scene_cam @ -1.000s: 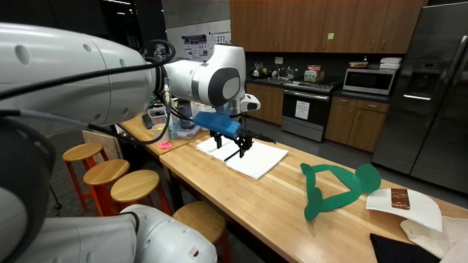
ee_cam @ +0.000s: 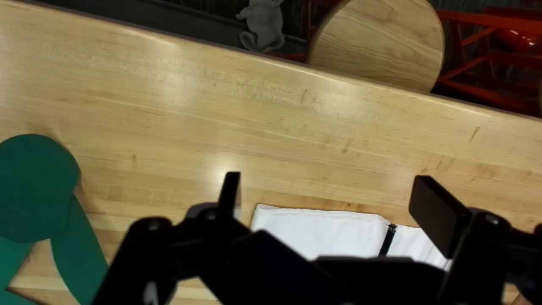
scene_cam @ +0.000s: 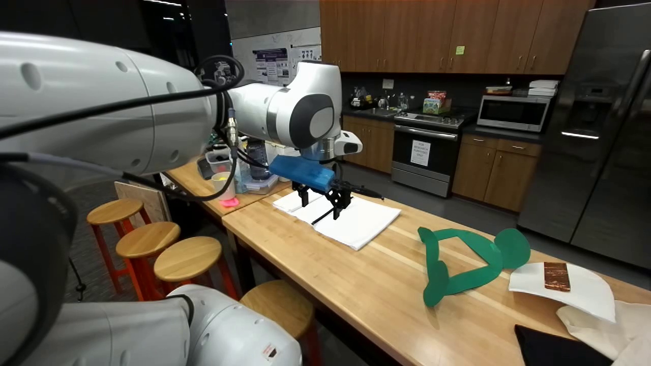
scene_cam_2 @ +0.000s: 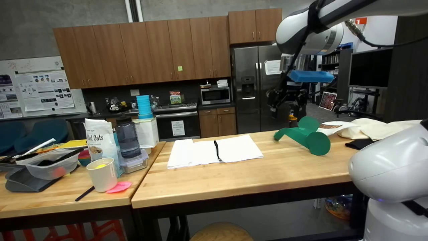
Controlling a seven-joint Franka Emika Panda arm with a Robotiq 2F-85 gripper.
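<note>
My gripper (scene_cam: 320, 206) hangs above the table with its fingers apart and nothing between them. In the wrist view its two dark fingers (ee_cam: 432, 211) stand wide of each other. A white cloth (scene_cam_2: 240, 148) lies flat on the tabletop, with a thin black strip (scene_cam_2: 217, 152) across it. In the wrist view part of the cloth (ee_cam: 320, 228) shows beyond the gripper, its lower part hidden by the gripper body. A green band-like piece with round ends (scene_cam: 473, 277) rests on the table, apart from the cloth.
A white curved sheet with a copper patch (scene_cam: 557, 277), a cream cloth (scene_cam: 610, 332) and a black cloth (scene_cam: 552, 347) lie at one table end. Past the other end stand a cup (scene_cam_2: 102, 176), an oats bag (scene_cam_2: 102, 138) and a dark jug (scene_cam_2: 127, 138). Bare wood borders the table's stool side.
</note>
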